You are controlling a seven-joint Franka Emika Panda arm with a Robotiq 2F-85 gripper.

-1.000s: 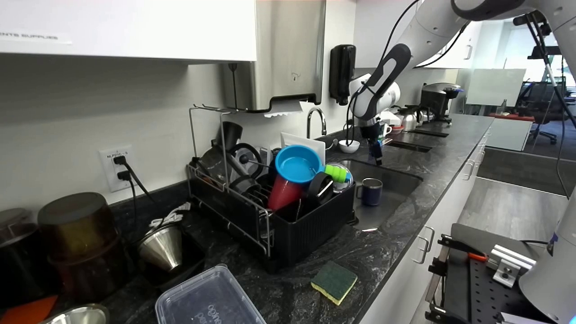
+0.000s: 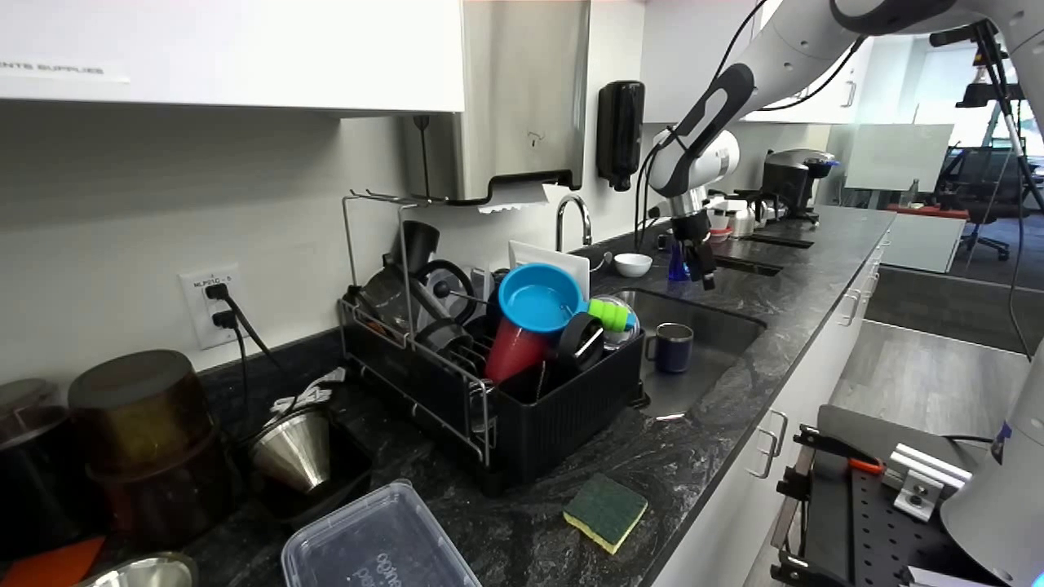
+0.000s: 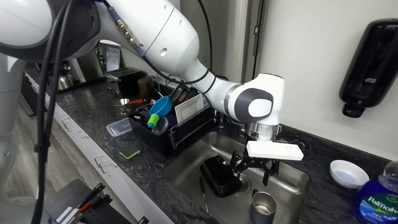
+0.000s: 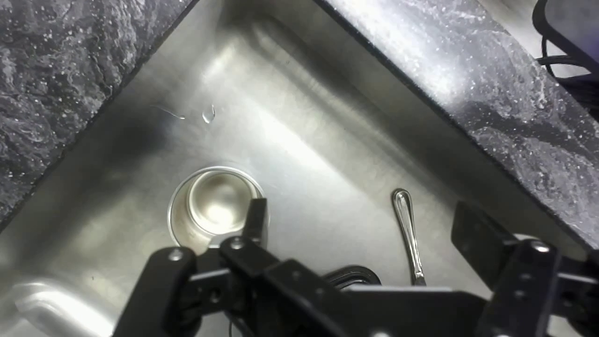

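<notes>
My gripper point(image 3: 250, 177) hangs over the sink with its fingers wide apart and nothing between the fingers. In the sink stands a dark blue mug point(image 3: 260, 211), upright, its steel inside point(image 4: 220, 202) showing in the wrist view; one finger point(image 4: 256, 222) overlaps its rim there, and I cannot tell how far above it that finger is. A table knife's handle point(image 4: 408, 230) lies on the sink floor between the two fingers as the wrist view shows it, the knife's other end hidden by the gripper. A black container point(image 3: 220, 175) lies in the sink near the drain.
Beside the sink point(image 3: 179, 164) stands a full black dish rack point(image 2: 577, 421). A white bowl point(image 3: 349, 175) and a blue soap bottle point(image 3: 378, 199) are on the counter at the other side. A green and yellow sponge point(image 2: 607, 510) lies near the counter's front edge.
In exterior view 1 the arm's end has shifted slightly to the right and up, uncovering more of the white bowl and the blue bottle. The mug has stayed put.
</notes>
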